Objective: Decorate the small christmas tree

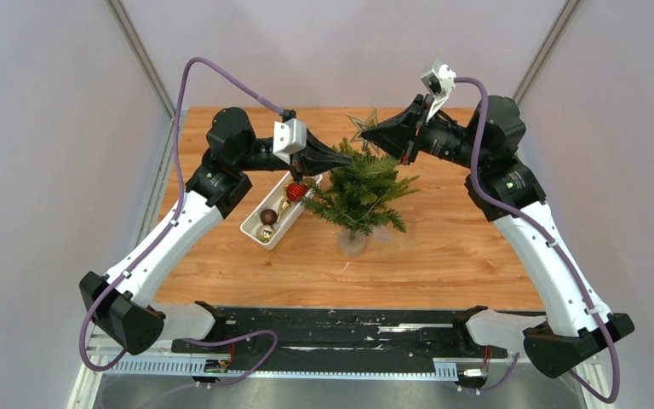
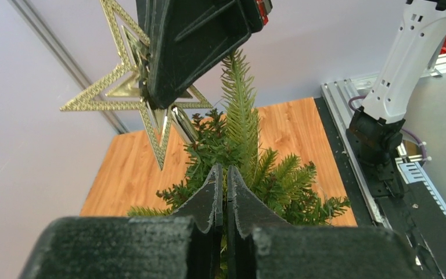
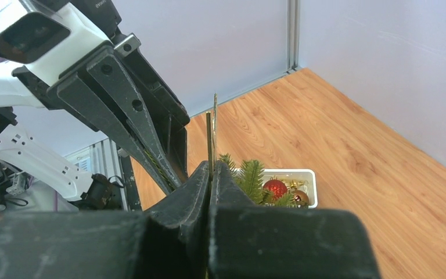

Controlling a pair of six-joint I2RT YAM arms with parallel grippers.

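Note:
The small green tree (image 1: pixel 359 192) stands upright in a pale pot (image 1: pixel 352 243). A gold open-frame star hangs by the tree's top, with my right gripper (image 1: pixel 364 134) shut on it; edge-on, the star (image 3: pixel 211 133) rises between the fingertips in the right wrist view. Its shiny tube (image 2: pixel 183 124) points down close to the upper twigs; contact is unclear. My left gripper (image 1: pixel 351 160) is shut at the treetop from the left. Green needles (image 3: pixel 161 171) show along the gap between its fingers in the right wrist view.
A white tray (image 1: pixel 253 232) left of the tree holds a red ball (image 1: pixel 296 192), a brown ball (image 1: pixel 268 216), a gold ball (image 1: pixel 265 233) and other gold ornaments. Both grippers are close together over the tree. The table (image 1: pixel 460 247) is clear on the right.

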